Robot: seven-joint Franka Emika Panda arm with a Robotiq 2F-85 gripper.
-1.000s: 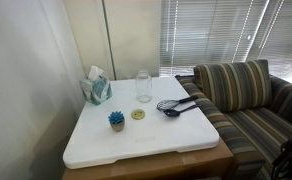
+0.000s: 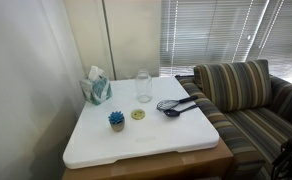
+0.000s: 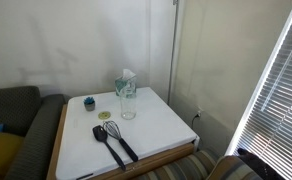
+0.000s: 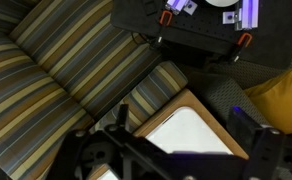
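A clear glass jar (image 2: 144,87) stands upright near the back of the white tabletop (image 2: 96,145). In front of it lies a round yellowish lid or disc (image 2: 138,114). A small blue-leaved plant in a pot (image 2: 116,121) sits to the left. A whisk (image 2: 170,104) and a black utensil, like a spoon or spatula (image 2: 174,112), lie on the right side, handles toward the sofa. In the wrist view my gripper has its dark fingers spread wide, nothing visible between them. It hangs away from these objects; only a white corner of the table shows below.
A tissue box (image 2: 98,90) stands at the table's back left. Beside the table is a striped sofa (image 2: 248,88). A grey couch with a yellow cushion (image 3: 1,155) stands on the other side. The tabletop's front part is clear.
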